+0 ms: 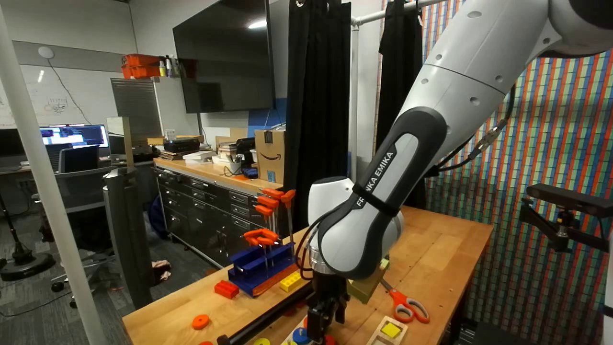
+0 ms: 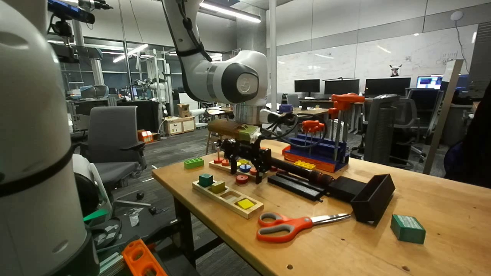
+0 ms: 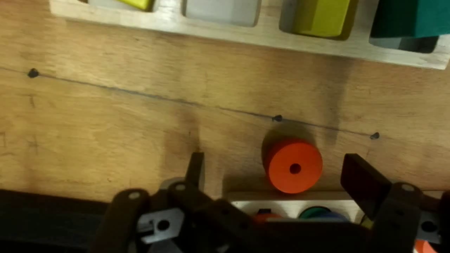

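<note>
In the wrist view a red-orange disc (image 3: 295, 166) with a small central hole lies on the bare wood. My gripper is open above it, one finger on either side, nearer the right one, with a gap all round. Exterior view 2 shows the red disc (image 2: 241, 179) low between the fingers of my gripper (image 2: 246, 171). Beside it runs a wooden peg board (image 2: 223, 167) carrying coloured discs, partly hidden behind the gripper in that view. From exterior view 1, my gripper (image 1: 327, 323) covers part of a blue disc (image 1: 300, 335).
A wooden tray (image 2: 230, 207) with coloured blocks lies close by, then orange-handled scissors (image 2: 285, 228). A black rail (image 1: 261, 317) crosses the table near the pegs. The blue tool rack (image 2: 317, 149) stands behind; a green box (image 2: 408, 229) sits on open tabletop.
</note>
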